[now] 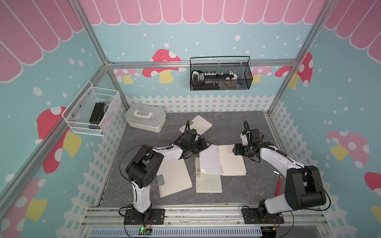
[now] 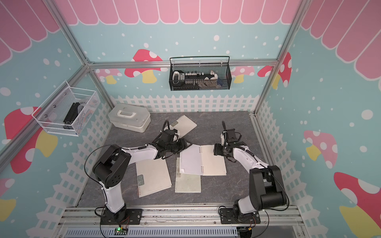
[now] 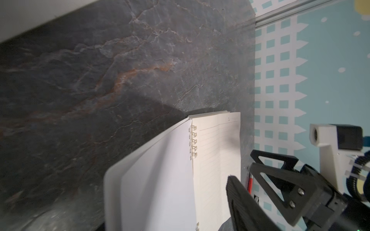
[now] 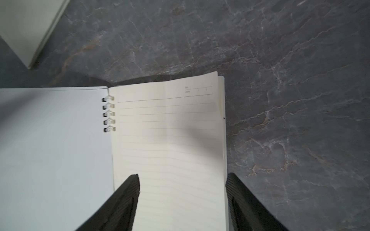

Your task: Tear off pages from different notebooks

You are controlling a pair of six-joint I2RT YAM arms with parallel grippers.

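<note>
A spiral notebook lies open in the middle, its white cover (image 1: 209, 159) folded left over another notebook and its lined page (image 1: 232, 160) facing up on the right. In the left wrist view, the cover and spiral binding (image 3: 193, 142) show close up. My left gripper (image 1: 205, 143) is at the cover's far left corner, its fingers apart. My right gripper stands open above the lined page; no page is visibly pinched. A cream notebook (image 1: 174, 180) lies closed at left, a greenish one (image 1: 209, 185) lies partly under the cover, and another (image 1: 201, 124) lies behind the left gripper.
A grey lidded box (image 1: 145, 117) stands at the back left. A red pen-like object (image 1: 278, 185) lies near the right arm. Wire baskets (image 1: 221, 75) hang on the walls. Bare table shows at the back right.
</note>
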